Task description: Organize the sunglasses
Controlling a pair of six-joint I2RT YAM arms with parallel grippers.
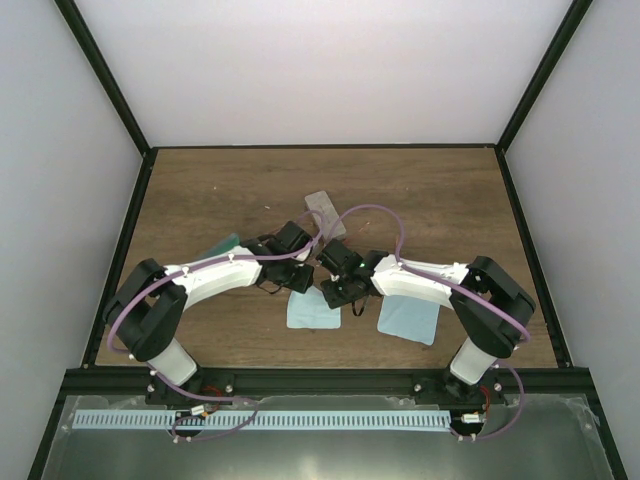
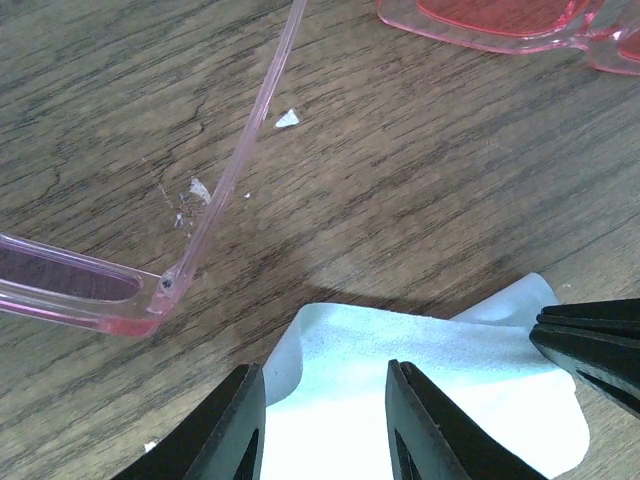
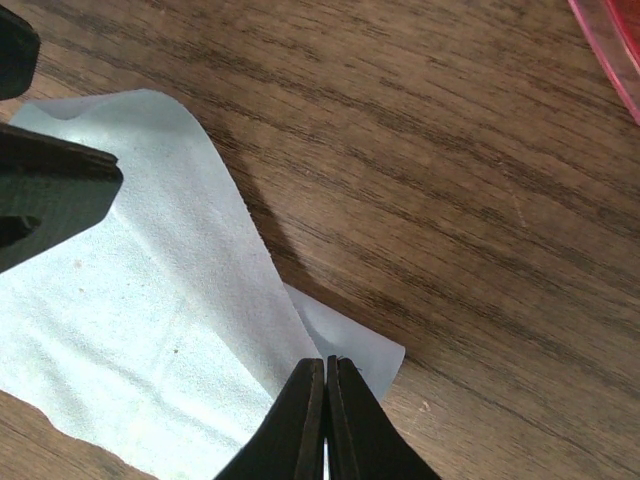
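A light blue cloth (image 1: 313, 310) lies in the front middle, its upper edge raised in folds (image 3: 220, 250). My left gripper hangs over it with fingers apart and nothing between them. My right gripper is shut, its fingertips at the cloth's folded edge; whether it pinches cloth is unclear. In the left wrist view, pink sunglasses with a dark lens (image 2: 50, 272) lie at left and red-lensed pink sunglasses (image 2: 480, 22) at top right, also partly seen (image 3: 615, 45) in the right wrist view.
A light blue cloth (image 1: 408, 320) lies to the right, a teal item (image 1: 222, 244) to the left, a grey slab (image 1: 325, 210) behind the grippers. The back of the wooden table is mostly clear.
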